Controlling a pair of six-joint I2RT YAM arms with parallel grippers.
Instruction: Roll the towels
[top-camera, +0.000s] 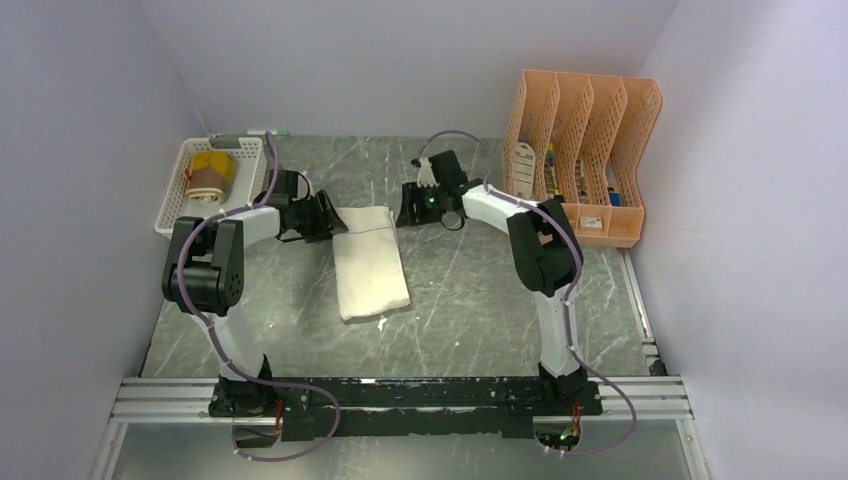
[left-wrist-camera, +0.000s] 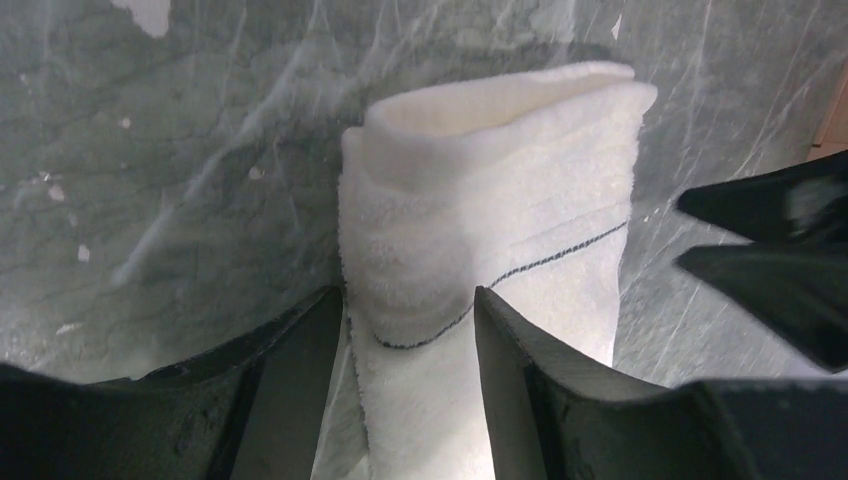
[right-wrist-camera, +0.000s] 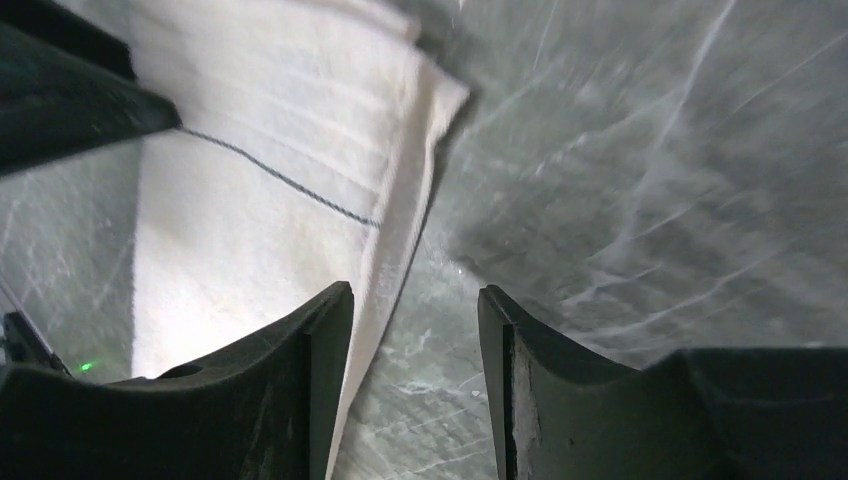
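A white towel (top-camera: 370, 270) lies folded on the grey marbled table, longer front to back, with a thin dark stripe across its far part. In the left wrist view the towel's far end (left-wrist-camera: 500, 170) shows a loose fold bulging up. My left gripper is part open, with its fingertips on either side of the towel's left edge. Over the towel's right edge stands my right gripper, also part open; its left finger (right-wrist-camera: 325, 320) overlaps the towel's edge in view and the right one is over bare table. Neither is closed on cloth.
At the back left, a white basket (top-camera: 172, 205) holds a yellow and tan rolled cloth (top-camera: 208, 178). An orange divided rack (top-camera: 620, 225) stands at the back right. Bare table (top-camera: 470, 310) spreads right of the towel.
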